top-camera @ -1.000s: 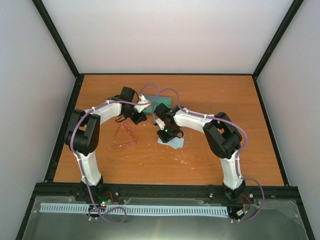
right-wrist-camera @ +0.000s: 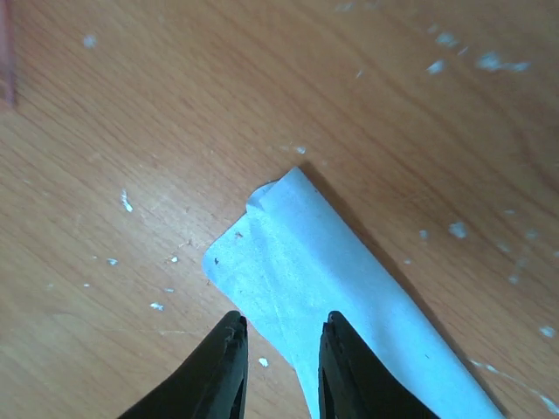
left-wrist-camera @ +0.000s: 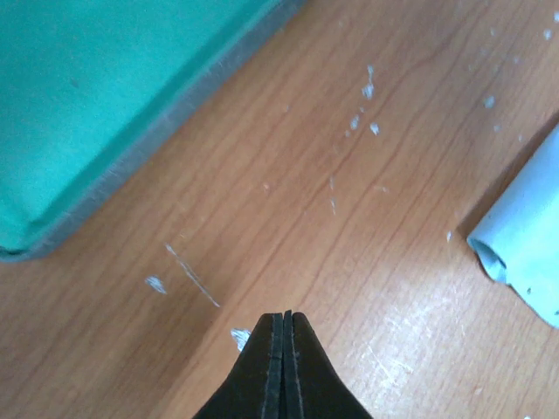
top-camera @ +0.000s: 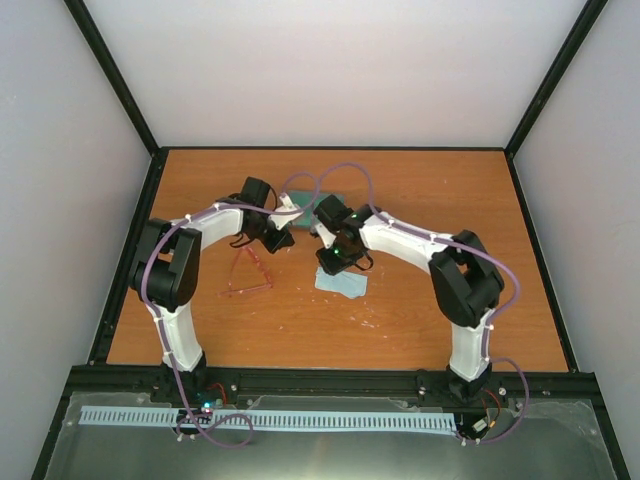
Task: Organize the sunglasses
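Note:
Red sunglasses (top-camera: pixel 258 268) lie on the wooden table left of center, with a sliver at the upper left of the right wrist view. A light blue cloth (top-camera: pixel 340 284) lies to their right, folded over along one edge. The teal case (left-wrist-camera: pixel 96 78) sits behind, partly hidden by the arms in the top view. My left gripper is shut, nothing between its fingers, over bare wood between case and cloth. My right gripper is part open above the cloth (right-wrist-camera: pixel 323 297), holding nothing.
Both arms reach toward the table's middle, close together near the case. The table (top-camera: pixel 460 190) is clear at the back right, front and outer sides. A purple cable runs along each arm.
My right arm has shifted, its forearm and elbow swinging slightly right, and its gripper has risen off the cloth a little. The left arm looks unchanged.

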